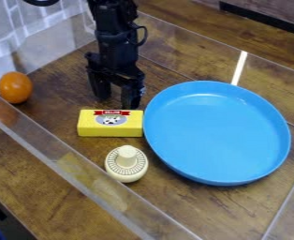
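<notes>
My black gripper [116, 92] is low over the wooden table, just above and behind a yellow box [110, 128] with a red label and cartoon face. Its two dark fingers stand apart, open, with no object visible between them. A large blue plate [216, 131] lies to the right of the box. In front of the box is a cream round object [125, 165] with a knob on top. An orange round fruit [15, 87] sits at the far left.
Clear plastic or glass walls edge the left side and lower left. Bare wooden table [192, 49] is free behind the plate and to the right of my arm.
</notes>
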